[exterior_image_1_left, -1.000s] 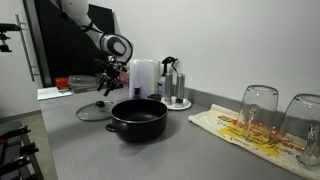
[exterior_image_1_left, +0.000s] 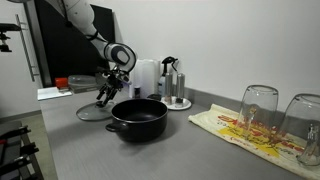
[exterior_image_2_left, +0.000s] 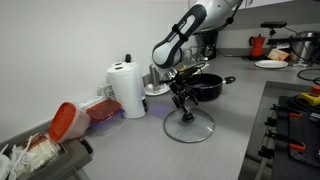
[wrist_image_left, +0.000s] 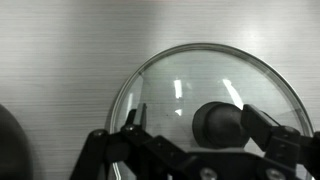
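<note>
A glass lid with a silver metal rim and black knob lies flat on the grey table; the lid (exterior_image_1_left: 88, 113) is left of the black pot (exterior_image_1_left: 146, 126) in exterior view 1. In exterior view 2 the lid (exterior_image_2_left: 203, 131) sits in front of the pot (exterior_image_2_left: 208, 88). Just above the knob (wrist_image_left: 220, 126) hangs my gripper, open and pointing down. The knob appears between the fingers in the wrist view, nearer the right one. Whether the fingertips reach down beside it, I cannot tell. The pot has no lid on it.
A paper towel roll (exterior_image_2_left: 121, 92) and a red-orange container (exterior_image_2_left: 68, 121) stand along the wall side. Two upturned glasses (exterior_image_1_left: 258, 108) rest on a yellow-patterned cloth (exterior_image_1_left: 222, 122). The table in front of the pot is clear in exterior view 1.
My gripper has come down closer to the lid's knob. The lid and the pot have stayed where they were.
</note>
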